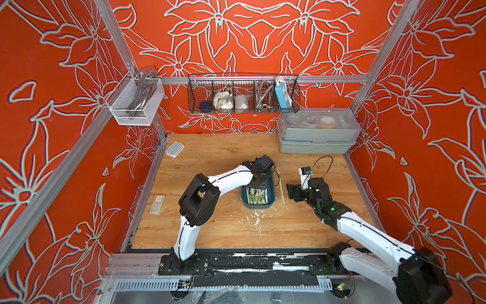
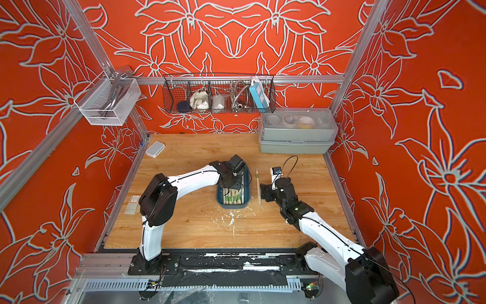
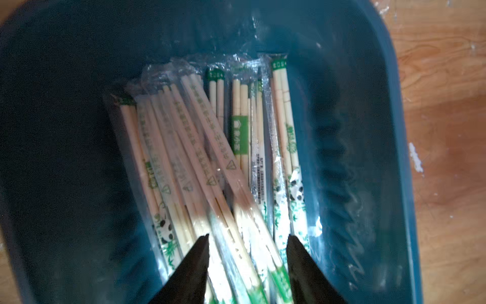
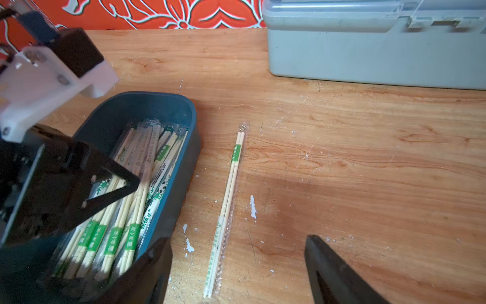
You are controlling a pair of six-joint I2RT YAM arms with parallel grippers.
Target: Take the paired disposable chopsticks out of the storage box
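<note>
The storage box (image 4: 188, 109) is a dark blue open bin holding several plastic-wrapped pairs of chopsticks (image 4: 146, 152). My left gripper points down into it, its fingers part open. In the left wrist view the ends of wrapped pairs (image 3: 222, 202) pass beneath and between the fingertips; nothing shows clamped. One wrapped pair (image 4: 230, 187) with a green band lies on the table, right of the box. My right gripper stands open above the table on that side, with nothing gripped; the loose pair runs beneath the gap between its fingers.
A grey lidded case (image 1: 319, 134) stands at the back right. Flat white items (image 1: 174, 149) lie at the table's left side. White flakes (image 1: 256, 221) dot the wood in front of the box. The table's front right is clear.
</note>
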